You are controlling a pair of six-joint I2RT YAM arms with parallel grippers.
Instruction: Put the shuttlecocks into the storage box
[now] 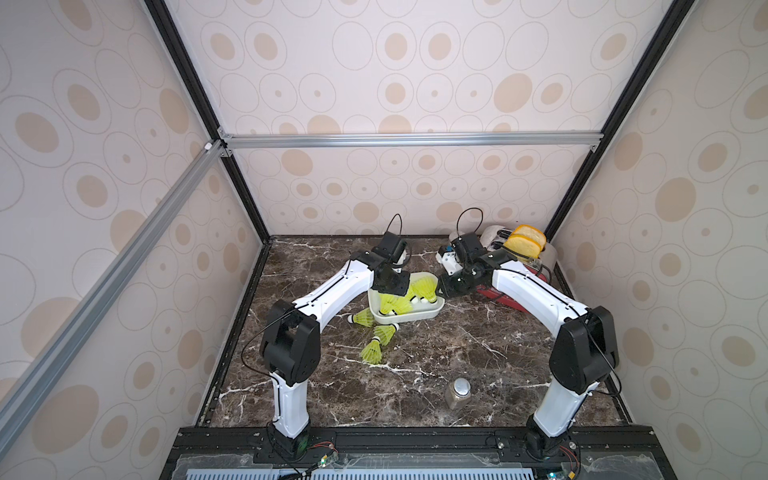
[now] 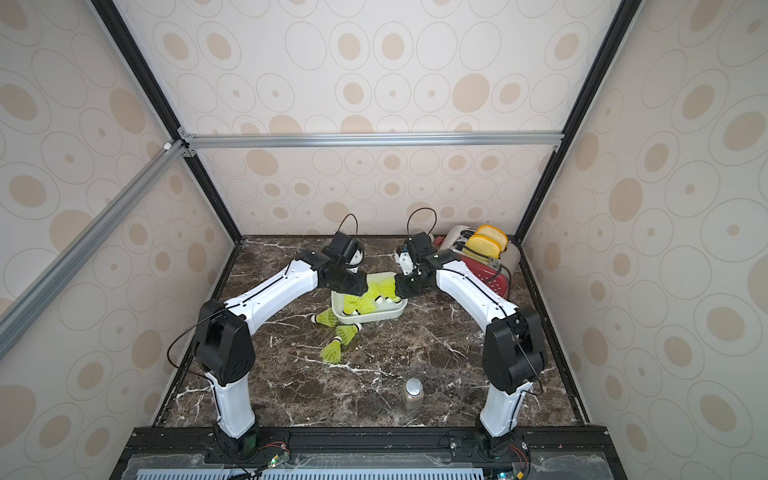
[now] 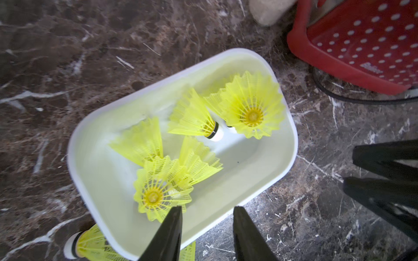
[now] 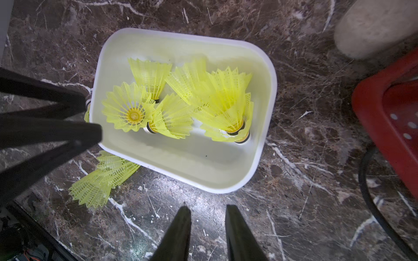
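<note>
The white storage box [image 3: 257,182] holds several yellow shuttlecocks [image 4: 169,115], seen in both wrist views. Other shuttlecocks [image 1: 376,344] lie on the marble table outside the box, along its left and front. My left gripper hangs open over the box's near edge, nothing between its fingers. My right gripper is raised beside the box's right side, its fingers apart with nothing between them.
A red polka-dot item [image 3: 357,47] with a toaster and bread stands at the back right, with a dark cable beside it. A glass jar [image 1: 457,392] stands near the front. The table's left part is clear.
</note>
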